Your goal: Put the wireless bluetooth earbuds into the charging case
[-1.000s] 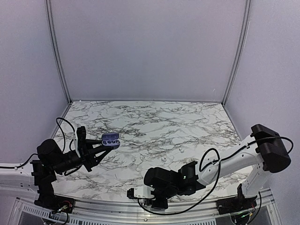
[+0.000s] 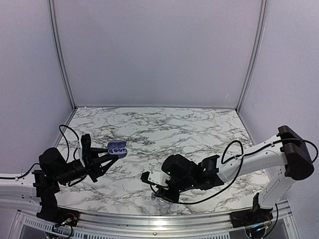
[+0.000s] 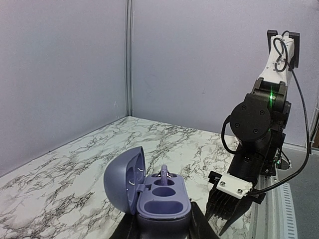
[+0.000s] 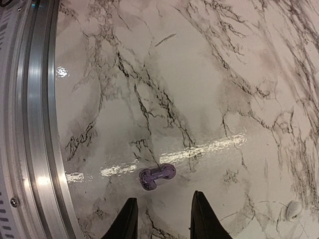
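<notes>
The purple charging case [image 3: 163,226] is held upright with its lid [image 3: 123,181] swung back, and my left gripper [image 2: 112,155] is shut on its body. In the left wrist view, one purple earbud [image 3: 164,173] stands in the case's far slot; the nearer slots look empty. Another purple earbud [image 4: 158,175] lies on its side on the marble table. Just short of it in the right wrist view, my right gripper is partly open, its fingertips apart and nothing between them. From the top view, this earbud shows just beside the right hand's fingers.
A metal rail [image 4: 42,124] runs along the table's front edge, close to the loose earbud. A small pale object [image 4: 294,210] lies at the right of the right wrist view. The marble surface [image 2: 159,129] farther back is clear.
My right hand has moved away from the front rail, back over the table and slightly right. The left arm and the case have stayed still.
</notes>
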